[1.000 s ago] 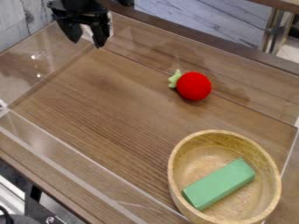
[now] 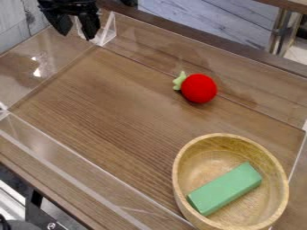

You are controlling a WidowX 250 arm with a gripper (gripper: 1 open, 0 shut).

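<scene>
The dark gripper (image 2: 67,20) is at the top left edge of the camera view, over the far left end of the wooden table; whether it is open or shut is too unclear to tell. A red tomato-like object (image 2: 199,89) with a pale green top lies right of centre. A green block (image 2: 224,189) rests inside a round yellow bowl (image 2: 185,167) at the bottom right.
The middle and lower left of the wooden table (image 2: 102,135) are bare. A wooden shelf or ledge juts in at the top right corner.
The gripper has moved left and slightly up in the view. The red object, the bowl and the green block have stayed in place.
</scene>
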